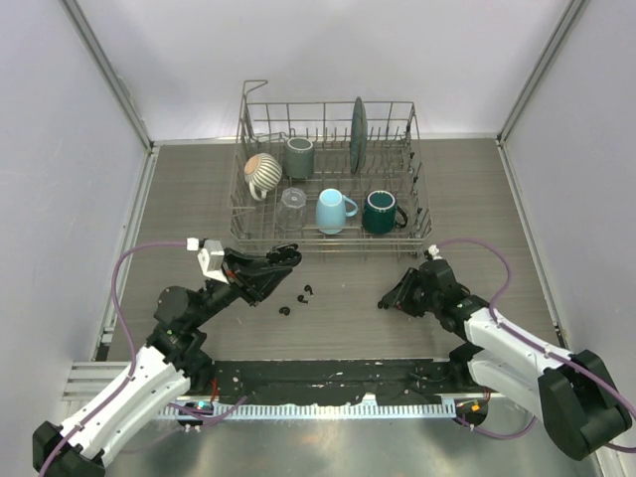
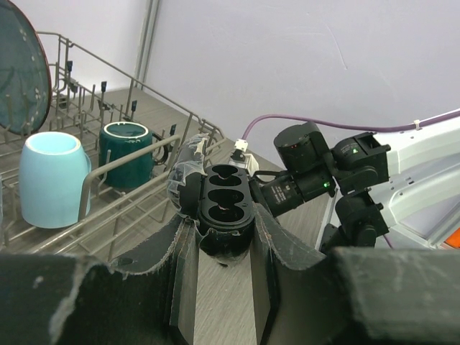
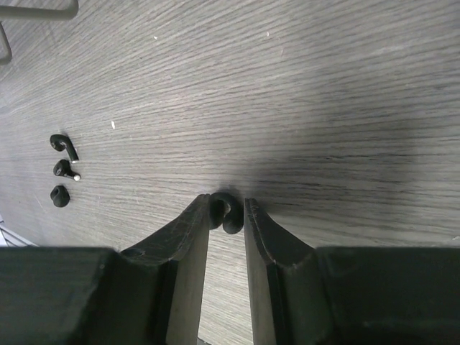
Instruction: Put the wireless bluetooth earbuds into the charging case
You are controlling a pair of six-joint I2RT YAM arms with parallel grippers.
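Observation:
My left gripper (image 1: 266,273) is shut on the black charging case (image 2: 226,205), held raised in front of the dish rack, its wells facing the left wrist camera. My right gripper is low on the wooden table, its fingertips on either side of a black earbud (image 3: 232,219); whether they grip it is unclear. Three more small black earbud pieces lie left of it in the right wrist view: a stemmed one (image 3: 63,145), another stemmed one (image 3: 65,169) and a short one (image 3: 60,197).
A wire dish rack (image 1: 328,243) with several mugs, a glass and a plate stands at the back, just behind both grippers. The table (image 1: 348,298) between the grippers is mostly clear. White walls border the sides.

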